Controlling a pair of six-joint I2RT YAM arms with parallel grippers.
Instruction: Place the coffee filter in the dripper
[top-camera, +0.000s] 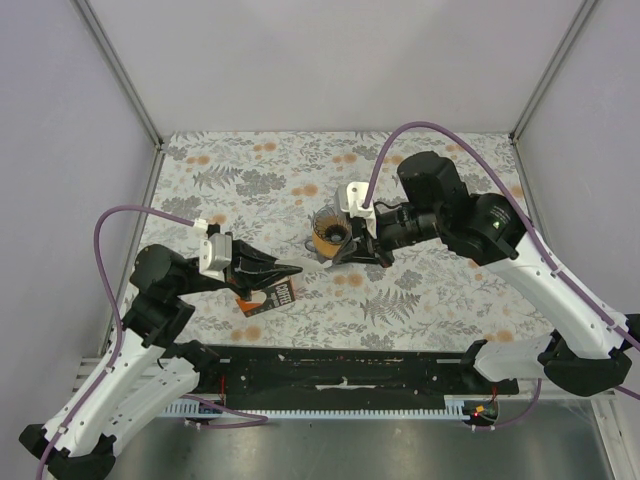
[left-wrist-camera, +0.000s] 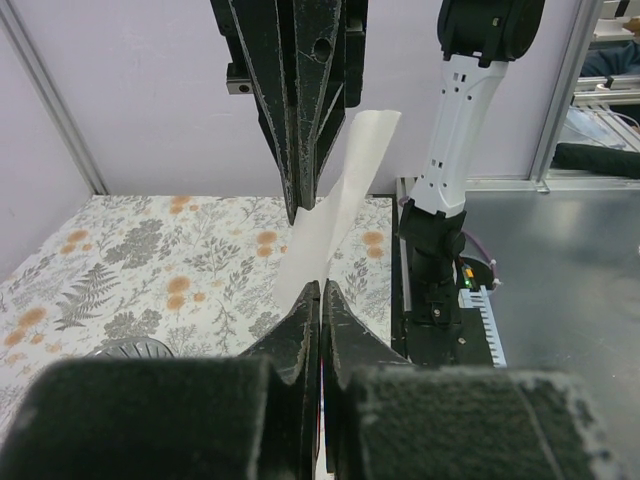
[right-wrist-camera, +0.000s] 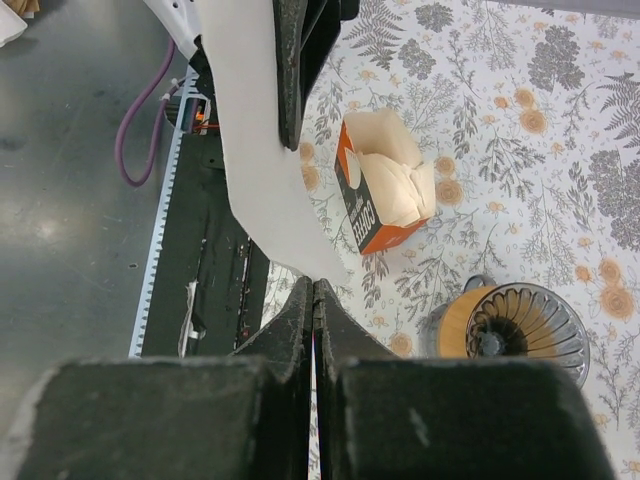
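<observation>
A white paper filter (left-wrist-camera: 330, 220) hangs between my grippers, my left gripper shut on it at the bottom of the left wrist view. My right gripper is shut at the filter's other end, its tips touching or very near the paper; I see nothing clearly between them. In the top view the left gripper (top-camera: 283, 266) and right gripper (top-camera: 343, 255) face each other. The glass dripper (right-wrist-camera: 535, 325), with an amber band, stands on the table behind them, partly hidden by the right gripper in the top view.
An open coffee filter box (right-wrist-camera: 365, 200) with more filters lies on the floral table (top-camera: 420, 310), below the left gripper. The back of the table is clear. Pale walls (top-camera: 350, 60) border it.
</observation>
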